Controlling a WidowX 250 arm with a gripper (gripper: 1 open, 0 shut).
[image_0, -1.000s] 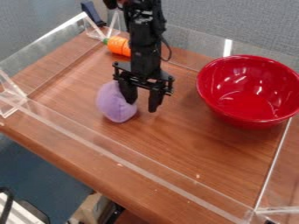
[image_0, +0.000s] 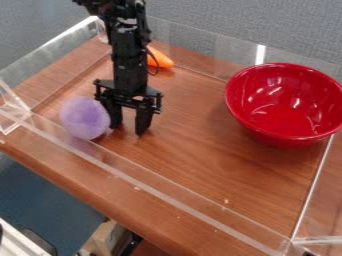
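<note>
My black gripper is low over the wooden surface at centre left, its fingers apart. A purple round object lies just left of it, close by or touching the left finger; nothing clearly sits between the fingers. An orange carrot-like object lies behind the arm, partly hidden.
A large red bowl stands on the right. Clear low walls border the wooden surface, which is free in the middle and front.
My gripper has moved down and to the left, and the purple object has shifted left along with it, away from the middle.
</note>
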